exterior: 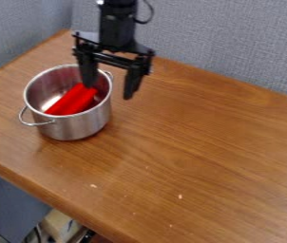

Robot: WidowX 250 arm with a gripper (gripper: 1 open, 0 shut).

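Observation:
A steel pot [87, 123] with wire handles stands on the left of the wooden table. Inside it lies a red object [72, 101], elongated. My black gripper [109, 81] hangs open over the pot's back right rim, slightly blurred, its two fingers apart. Whether either finger reaches below the rim is hard to tell.
The table is clear to the right and in front of the pot. A grey padded wall [235, 43] runs behind it, with grey surfaces beyond the left edge.

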